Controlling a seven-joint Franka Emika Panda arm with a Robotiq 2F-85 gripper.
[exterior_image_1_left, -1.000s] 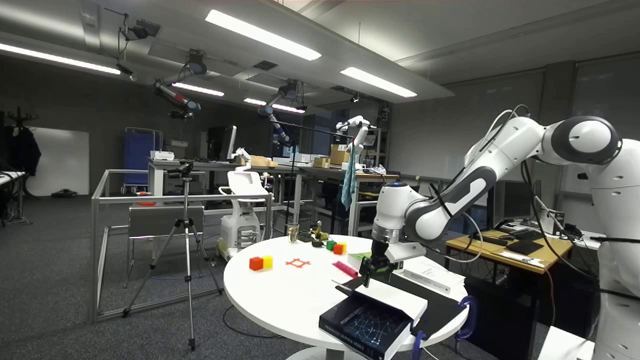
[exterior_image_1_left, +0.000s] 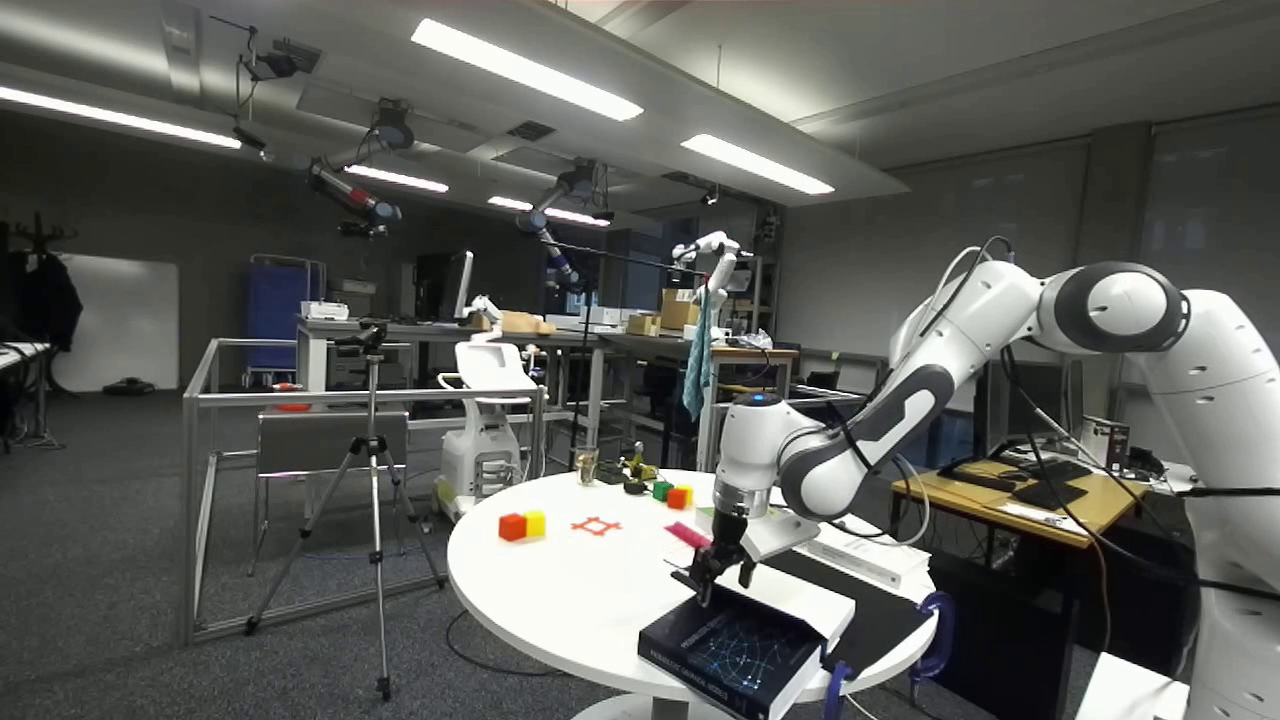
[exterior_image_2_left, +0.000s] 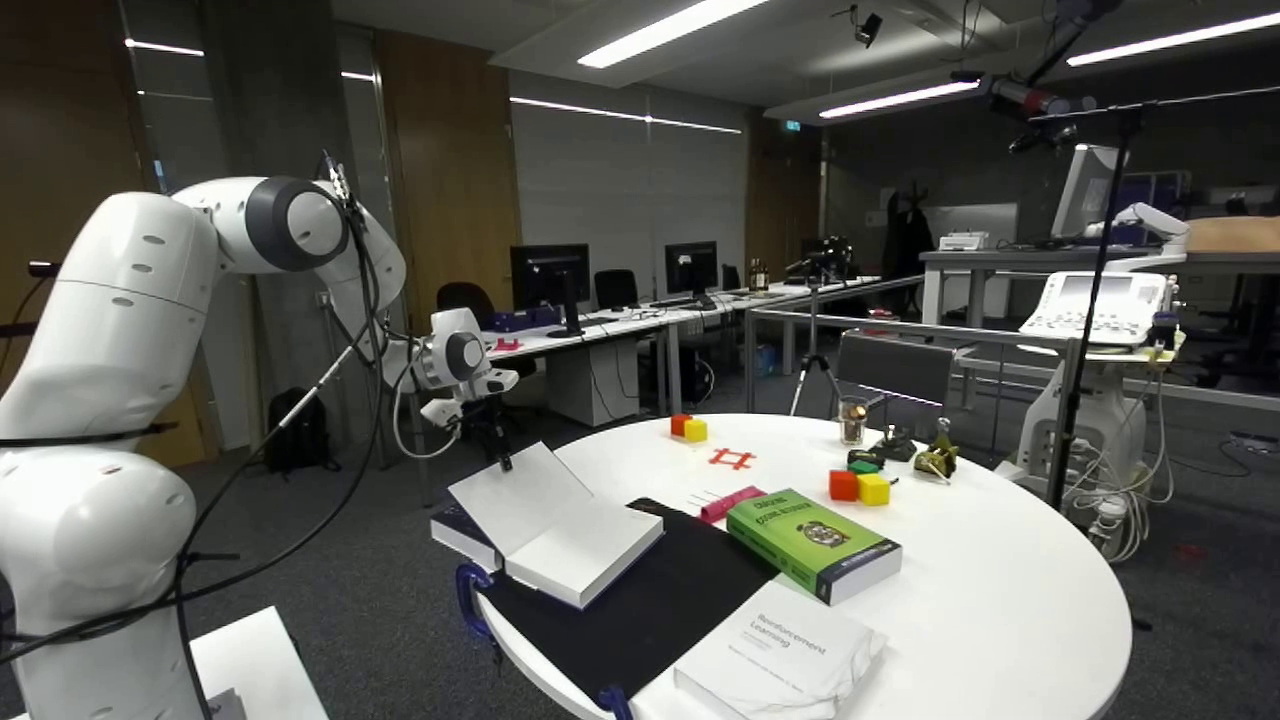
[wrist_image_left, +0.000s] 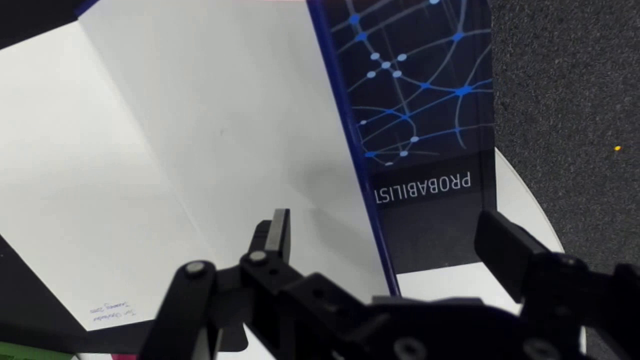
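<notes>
An open book (exterior_image_2_left: 582, 546) lies on the black mat with blank white pages. Its blue-edged cover (wrist_image_left: 240, 120) slants up on one side, leaning over a thick dark book with a blue network print (exterior_image_1_left: 744, 654) at the table's edge. My gripper is open above that slanted cover. In the wrist view, one finger (wrist_image_left: 277, 237) appears over the white inner side and the other (wrist_image_left: 501, 249) past the dark book's corner, with the cover's edge running between them. Contact with the cover cannot be made out.
A green book (exterior_image_2_left: 798, 534) and a white book (exterior_image_2_left: 774, 660) lie beside the black mat (exterior_image_2_left: 648, 630). Blue clamps (exterior_image_2_left: 474, 600) grip the table rim. Coloured cubes (exterior_image_1_left: 522, 526) and a red frame (exterior_image_1_left: 596, 526) stand farther off; the table's left part is mostly clear.
The arm has moved left and down in exterior view 1, bringing the gripper from above the white pages to the cover's edge by the dark book. The books look unmoved.
</notes>
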